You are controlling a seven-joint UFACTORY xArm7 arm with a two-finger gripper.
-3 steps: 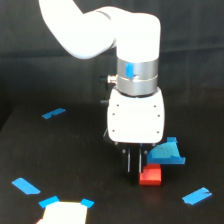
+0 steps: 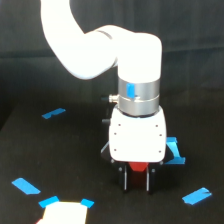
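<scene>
My gripper (image 2: 137, 181) points down near the middle of the dark table, its two fingers standing apart. A red block (image 2: 138, 167) shows between the fingers, just under the white gripper body, which hides its upper part. The fingertips reach lower in the view than the block. Whether the fingers press on its sides, or whether the block rests on the table, I cannot tell.
Blue pieces (image 2: 174, 151) lie just right of the gripper, partly hidden by it. Blue tape strips (image 2: 197, 196) mark the table elsewhere. A pale object (image 2: 64, 213) sits at the bottom edge. The left side has free room.
The gripper has moved slightly right and lower in the view, and its fingers look farther apart. The red block now appears farther left and higher, between the fingers.
</scene>
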